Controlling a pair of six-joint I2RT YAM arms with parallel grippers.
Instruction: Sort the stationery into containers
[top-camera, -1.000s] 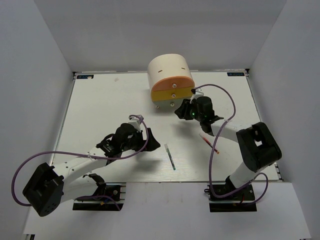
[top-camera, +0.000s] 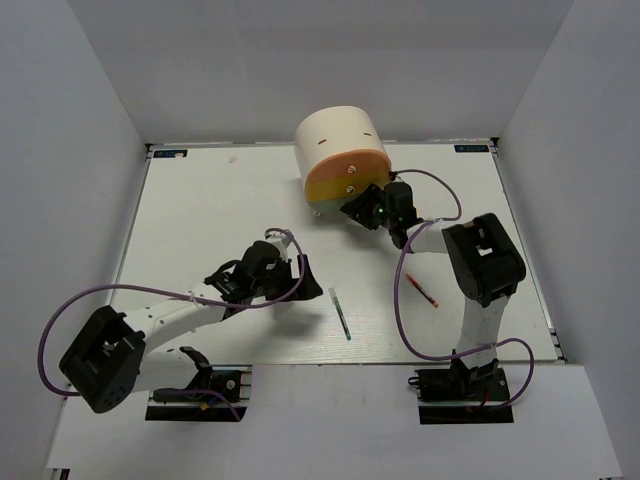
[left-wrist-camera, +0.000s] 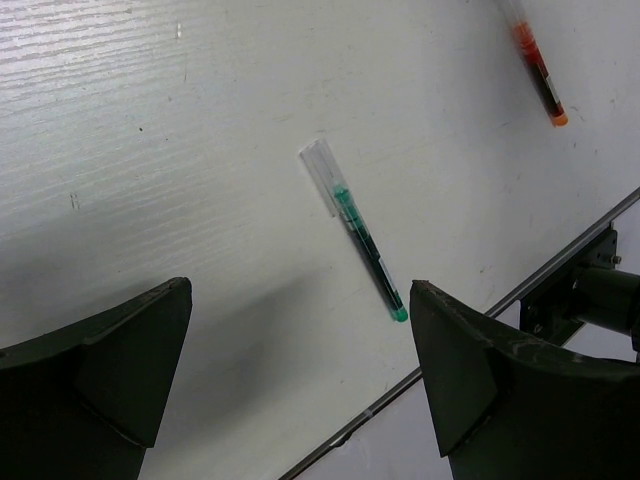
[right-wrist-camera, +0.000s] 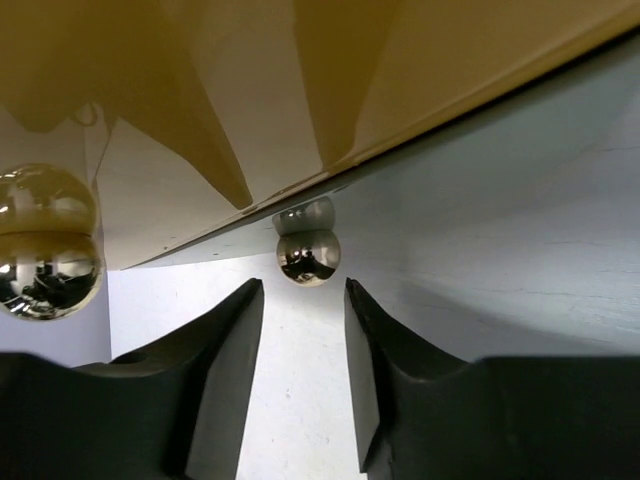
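A green-tipped pen (top-camera: 340, 314) lies on the table front of centre; in the left wrist view this pen (left-wrist-camera: 368, 245) sits beyond and between the fingers, untouched. A red pen (top-camera: 422, 290) lies farther right. At the back stands a rounded drawer cabinet (top-camera: 338, 135) with orange, yellow and pale green-grey drawers and shiny knobs. My left gripper (top-camera: 304, 281) hovers open and empty, left of the green pen. My right gripper (top-camera: 360, 211) is at the cabinet's lower front. Its fingers are part open, with the lowest drawer's knob (right-wrist-camera: 309, 257) just past the gap between them, not gripped.
Another knob (right-wrist-camera: 48, 270), on the yellow drawer, is close by on the left in the right wrist view. Bare table (top-camera: 200, 210) stretches across the left and back left. The right arm spans the space above the red pen.
My right gripper has moved left to the cabinet's lowest drawer, its arm swinging inward. The cabinet appears slightly shifted. My left arm has moved a little; both pens stay put.
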